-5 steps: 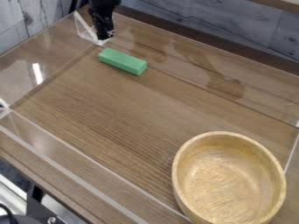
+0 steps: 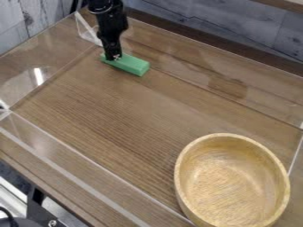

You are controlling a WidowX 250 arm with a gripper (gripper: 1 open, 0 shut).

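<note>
My black gripper (image 2: pixel 112 53) reaches down from the top of the camera view to the left end of a green block (image 2: pixel 128 65), which lies flat on the wooden table (image 2: pixel 130 133). The fingertips are at or just over that end; whether they are open or shut on it is too small to tell.
A large pale yellow bowl (image 2: pixel 231 182) stands at the lower right. The middle and upper right of the table are bare. Edges of the table show along the back and at the lower left.
My gripper has come down and forward from the back edge to the left end of the green block. The block and bowl look unmoved.
</note>
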